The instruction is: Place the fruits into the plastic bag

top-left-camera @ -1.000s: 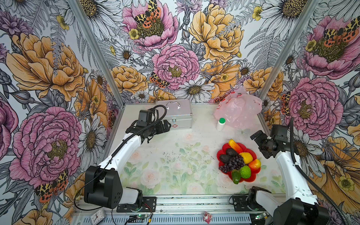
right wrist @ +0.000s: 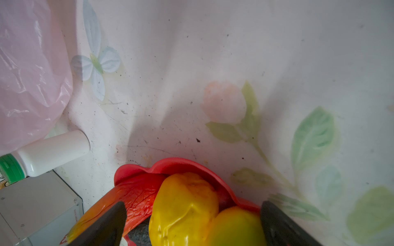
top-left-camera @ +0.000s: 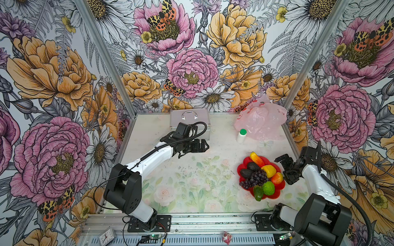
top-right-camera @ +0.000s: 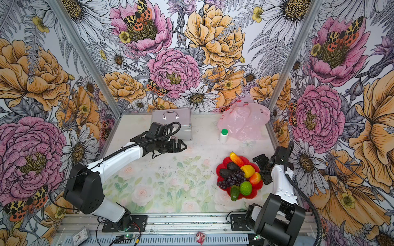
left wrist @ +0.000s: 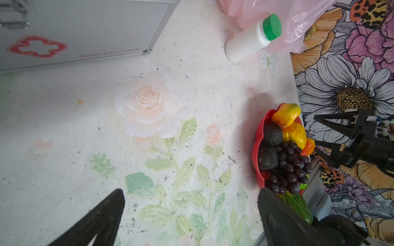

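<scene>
Several fruits fill a red scalloped plate (top-left-camera: pixel 280 192) at the right of the table: a red-yellow mango (top-left-camera: pixel 256 159), a yellow fruit (right wrist: pixel 184 209), dark avocados (left wrist: pixel 268 158), purple grapes (top-left-camera: pixel 257 179) and a green fruit (top-left-camera: pixel 268 188). At the back right lies the crumpled pink plastic bag (top-left-camera: pixel 262 121), its opening hard to make out. My left gripper (top-left-camera: pixel 205 145) hangs open and empty in front of the metal case, well left of the plate. My right gripper (top-left-camera: pixel 287 168) is open beside the plate's right rim, with nothing held.
A white bottle with a green cap (top-left-camera: pixel 241 135) stands just in front of the bag. The silver metal case (top-right-camera: pixel 180 121) sits at the back left. Table room is clear between the case and the plate.
My left gripper has moved right, across the front of the case. The right gripper has come down and closer to the plate. The fruits, bag and bottle have not moved.
</scene>
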